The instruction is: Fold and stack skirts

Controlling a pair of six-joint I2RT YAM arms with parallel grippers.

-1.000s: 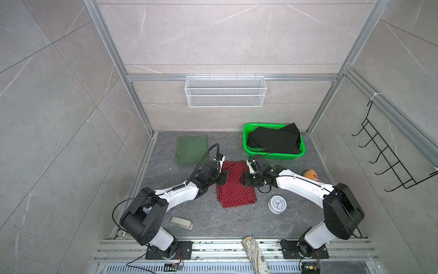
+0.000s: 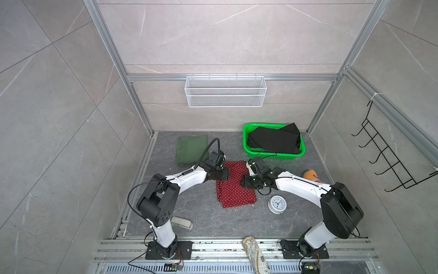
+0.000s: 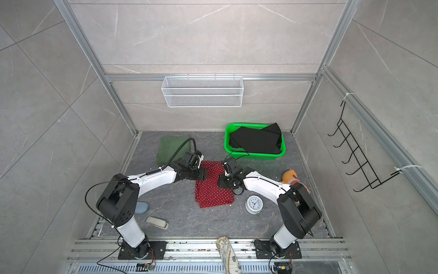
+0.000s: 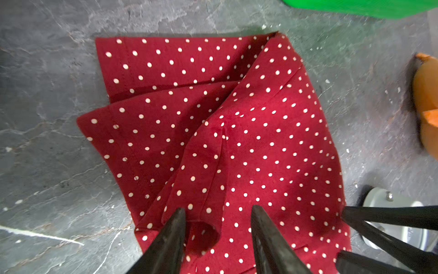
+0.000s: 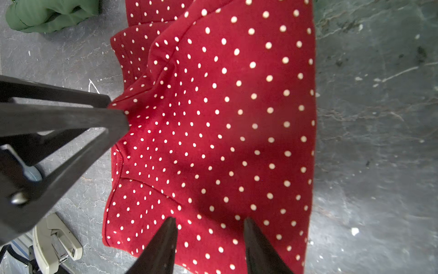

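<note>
A red skirt with white dots (image 2: pixel 235 194) lies folded in the middle of the table, creased across its top in the left wrist view. My left gripper hangs over it, fingers apart with nothing held between them. My right gripper is over the skirt too, also open, with cloth beneath its fingers. A green folded cloth (image 2: pixel 190 148) lies flat at the back left. Black cloths (image 2: pixel 273 139) sit in the green basket.
The green basket (image 2: pixel 250 148) stands at the back right. An orange object (image 3: pixel 288 177) and a white clock (image 2: pixel 277 204) are on the right; a stapler (image 2: pixel 181 222) is at the front left. A white wire rack (image 2: pixel 225 91) hangs on the back wall.
My left arm has moved toward the back, its gripper sinking over the skirt. The right arm has barely moved. The skirt looks unchanged from above.
</note>
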